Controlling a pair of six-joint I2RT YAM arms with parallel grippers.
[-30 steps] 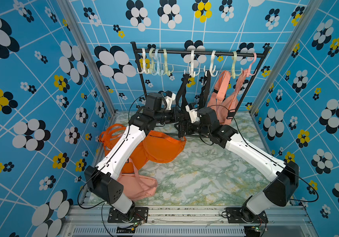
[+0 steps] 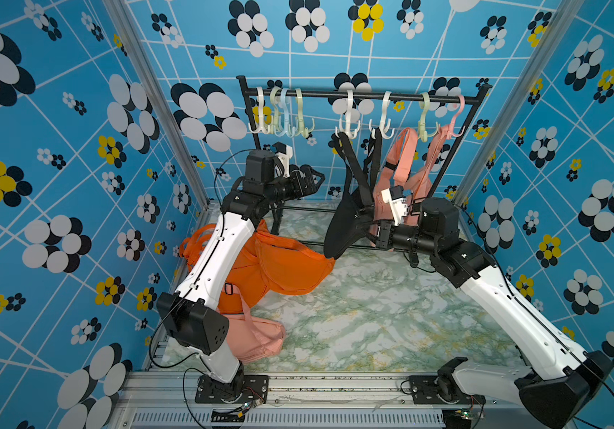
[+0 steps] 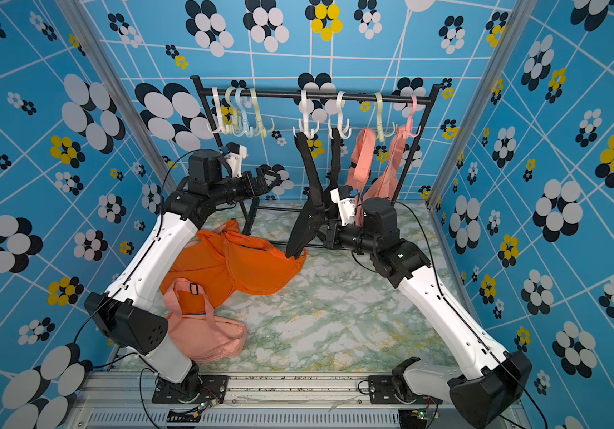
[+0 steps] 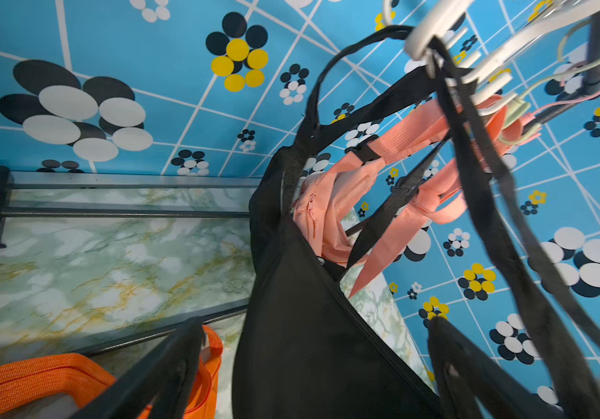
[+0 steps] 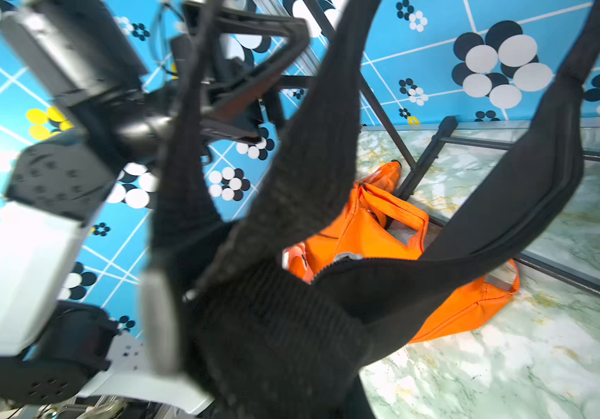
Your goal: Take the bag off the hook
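Note:
A black bag (image 2: 342, 228) hangs by straps from white hooks (image 2: 349, 114) near the rack's middle; its straps cross the upper left wrist view (image 4: 467, 139). My left gripper (image 2: 310, 178) is open, left of the bag, with nothing between its fingers. My right gripper (image 2: 377, 230) is shut at the bag's body; black fabric fills much of the right wrist view, so what is between its fingers is unclear.
Pink bags (image 2: 407, 164) hang to the right. An orange bag (image 2: 285, 268) and a pink bag (image 2: 249, 336) lie on the marble floor at the left. The floor's right side is clear. The black rack (image 2: 321, 93) spans the back.
My left gripper has moved up and left, away from the bag. My right gripper has moved right, and the bag's lower part has swung with it.

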